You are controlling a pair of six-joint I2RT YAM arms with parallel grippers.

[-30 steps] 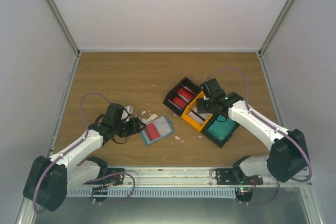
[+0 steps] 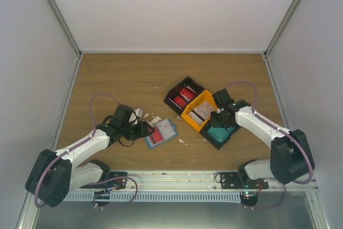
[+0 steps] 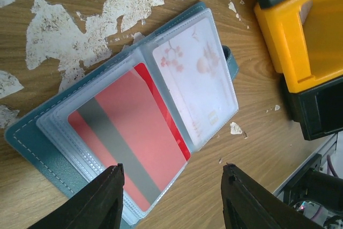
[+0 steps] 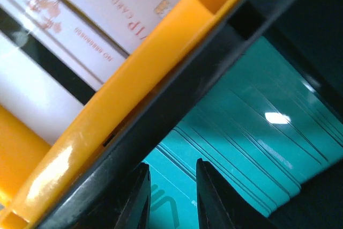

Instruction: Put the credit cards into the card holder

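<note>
The blue card holder (image 3: 53, 132) lies open on the table, a red card (image 3: 123, 138) in one pocket, a pale card (image 3: 190, 73) in the other. My left gripper is open above it, empty. My right gripper is part open, low over the teal cards (image 4: 246, 127) in the black box (image 4: 289, 52), beside its wall. No card visibly held. Pale cards (image 4: 80, 14) sit in the yellow box (image 4: 123, 95).
Another black box with red cards (image 2: 184, 94) adjoins the yellow box at the back. White flakes (image 3: 69, 41) mark the wood near the holder. The back of the table is otherwise clear.
My right gripper moved from over the yellow box to the teal cards in the black box. My left gripper shifted slightly to the right.
</note>
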